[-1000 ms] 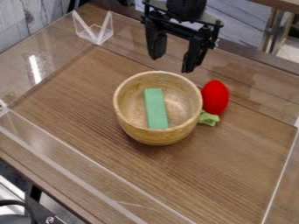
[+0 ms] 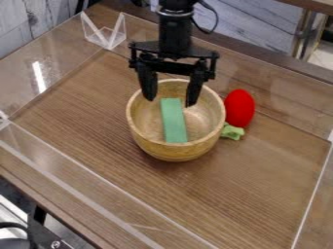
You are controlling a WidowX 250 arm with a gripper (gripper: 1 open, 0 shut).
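My black gripper (image 2: 170,88) hangs over the back half of a tan bowl (image 2: 203,136), its two fingers apart on either side above the bowl. A green bar (image 2: 173,121) lies lengthwise inside the bowl, in front of the fingers, with nothing seen held between them.
A red oval object (image 2: 239,107) and a small light green piece (image 2: 233,132) lie just right of the bowl. A clear plastic piece (image 2: 101,30) is at the back left, and another at the left edge. The wooden table (image 2: 156,199) is clear in front.
My gripper has come down and toward the front, from behind the bowl to over it, and has turned somewhat. The bowl and the objects around it look unmoved.
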